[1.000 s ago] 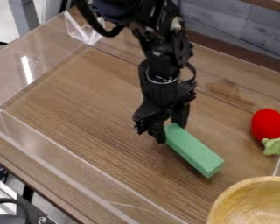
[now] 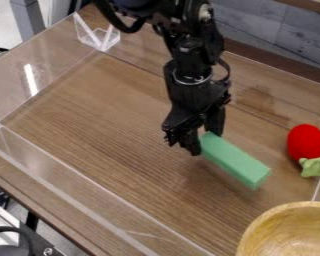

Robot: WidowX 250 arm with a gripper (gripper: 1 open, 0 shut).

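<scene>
My black gripper (image 2: pixel 199 130) reaches down over the wooden table from the top of the view, shut on the far-left end of a green rectangular block (image 2: pixel 232 160). The block slants from the fingertips toward the lower right. Whether it rests on the table or is slightly raised, I cannot tell.
A red object with a pale green top (image 2: pixel 307 142) lies at the right. A tan bowl (image 2: pixel 288 237) fills the lower right corner. A clear plastic item (image 2: pixel 99 38) sits at the back left. The left and middle of the table (image 2: pixel 83 130) are otherwise clear.
My gripper and the green block have moved up and a little to the right in the view, away from the near edge. The other objects have not moved.
</scene>
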